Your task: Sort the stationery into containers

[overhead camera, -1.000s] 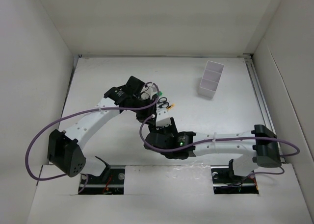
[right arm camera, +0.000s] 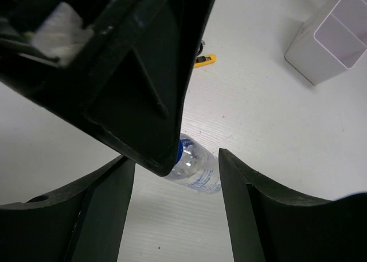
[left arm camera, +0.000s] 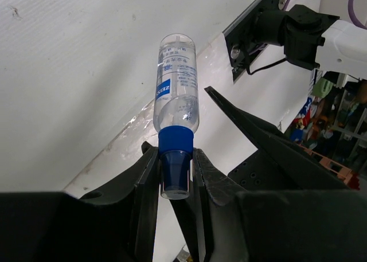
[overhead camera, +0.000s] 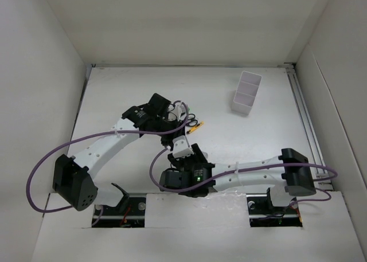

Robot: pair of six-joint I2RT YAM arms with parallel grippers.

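Observation:
A clear bottle with a blue cap [left arm camera: 176, 90] is upright in the left wrist view, its capped end held by my left gripper, which is shut on it. In the right wrist view the same bottle [right arm camera: 198, 170] is partly hidden behind black gripper parts, while my right gripper has its fingers apart on either side of the view below it, not closed on the bottle. Scissors [overhead camera: 191, 120] and a yellow cutter [overhead camera: 195, 127] lie on the table behind the arms. A white divided container [overhead camera: 246, 93] stands at the back right.
The white table [overhead camera: 275, 136] is clear to the right and at the far left. Both arms crowd the centre, close together, and hide part of what lies there. Walls surround the table at the back and sides.
The right arm has moved toward the front and left, away from its earlier place. The left arm has shifted slightly, still over the centre.

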